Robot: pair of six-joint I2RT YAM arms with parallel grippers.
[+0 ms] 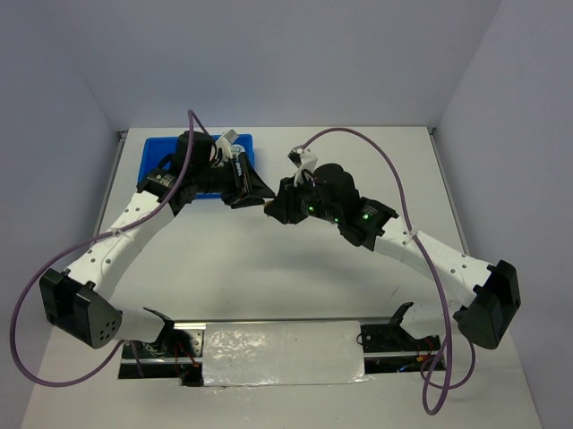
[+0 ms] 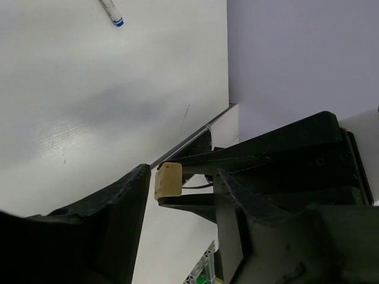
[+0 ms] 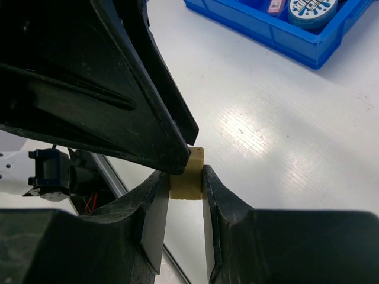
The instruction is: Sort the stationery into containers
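Note:
My right gripper (image 1: 285, 204) is shut on a small tan block (image 3: 186, 180), seen between its fingertips in the right wrist view and also in the left wrist view (image 2: 168, 179). My left gripper (image 1: 255, 198) faces it in the middle above the table, part open, its fingertips at the block's near end. A blue container (image 3: 320, 48) holding round tins (image 3: 311, 12) stands at the back left, partly hidden by the left arm in the top view. A white marker with a blue end (image 2: 111, 13) lies on the table in the left wrist view.
The white table (image 1: 367, 286) is mostly clear at the middle, front and right. Grey walls (image 1: 295, 63) enclose the back and both sides. A metal rail (image 1: 269, 319) runs along the front edge.

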